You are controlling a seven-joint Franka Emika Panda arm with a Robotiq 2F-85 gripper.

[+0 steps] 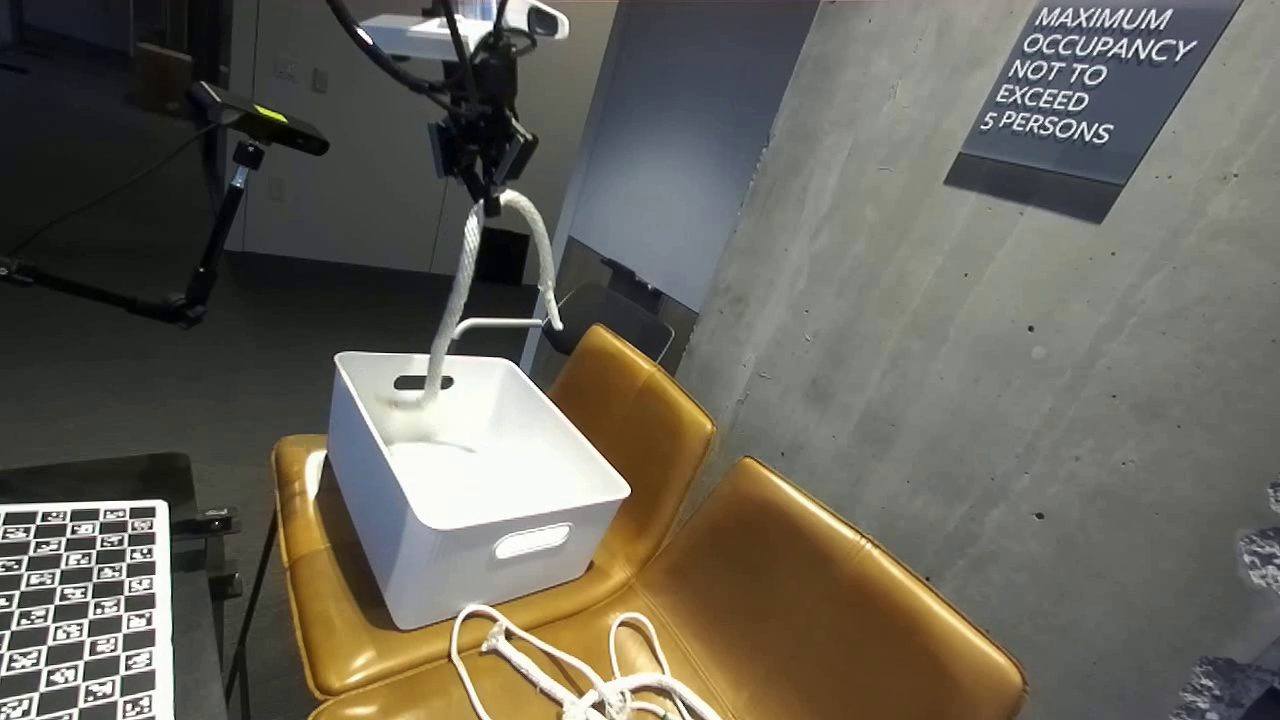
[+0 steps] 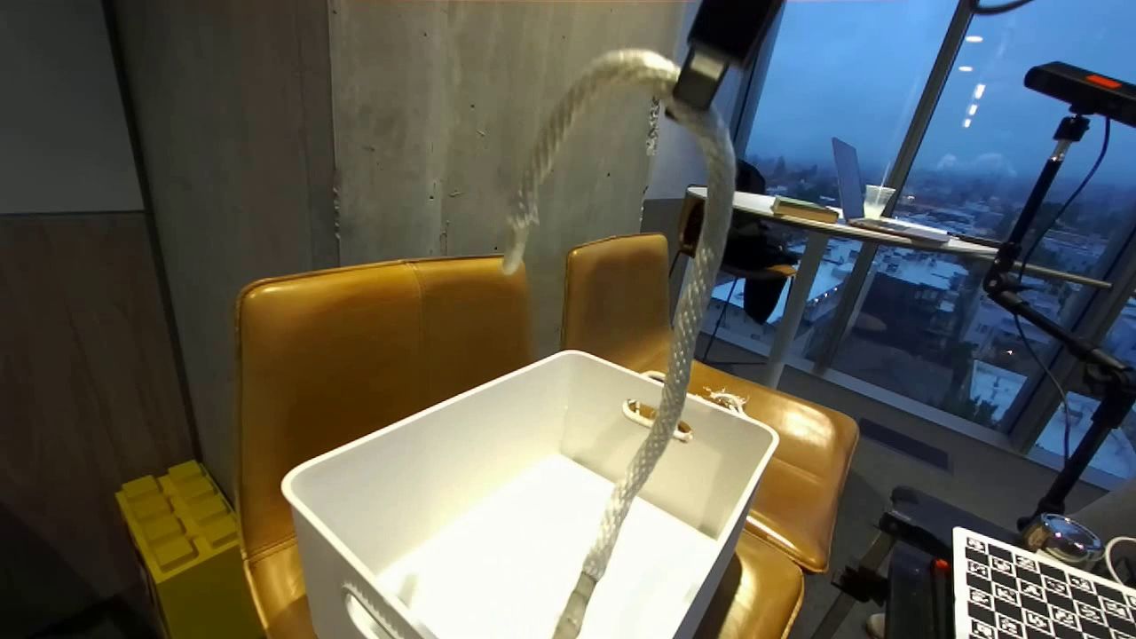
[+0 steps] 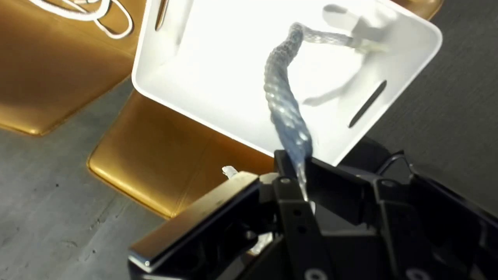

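Note:
A thick white braided rope (image 1: 462, 288) hangs from my gripper (image 1: 489, 198), which is shut on it high above the bin. One short end curls over and dangles free on the chair-back side. Its longer part drops into the white bin (image 1: 468, 526); in the wrist view the rope (image 3: 282, 84) reaches down over the bin floor and bends near one end wall. Exterior view 2 has the same rope (image 2: 692, 287) arching out of the gripper (image 2: 692, 96) in front of the bin's interior.
The bin rests on a tan leather chair (image 1: 314, 588). More thin white rope (image 1: 600, 690) lies tangled on the neighbouring chair (image 1: 828, 576). A checkered board (image 1: 84, 612) and a camera on a stand (image 1: 258, 120) are at the left. Concrete wall rises behind the chairs.

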